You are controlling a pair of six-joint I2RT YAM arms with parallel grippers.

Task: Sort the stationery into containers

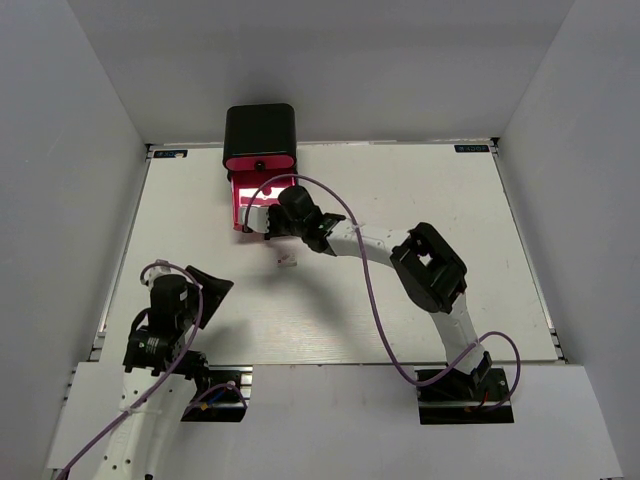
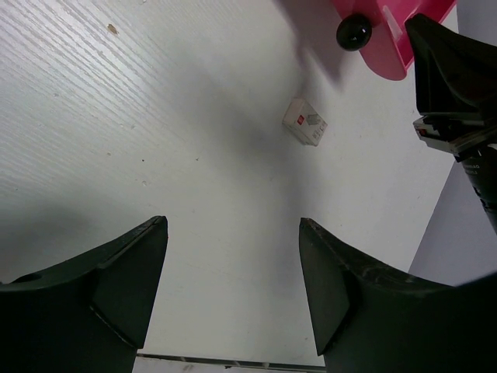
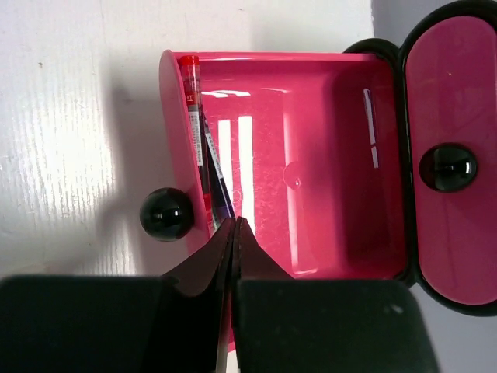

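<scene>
A pink drawer [image 3: 342,179] is pulled out of a black-and-pink cabinet [image 1: 260,135] at the back left of the table. Two pens lie along the drawer's front wall, one a red-capped pen [image 3: 192,101], the other a dark pen [image 3: 216,171]. My right gripper is shut over the front edge of the drawer, nothing clearly between its fingertips. A small white eraser-like block [image 2: 305,121] rests on the table in front of the drawer. Off to the front left, my left gripper stands open and empty above bare table.
A round black knob [image 3: 167,214] sticks out of the drawer front. The closed upper drawer [image 3: 458,155] has its own knob. The right half of the white table [image 1: 450,190] is clear apart from the right arm.
</scene>
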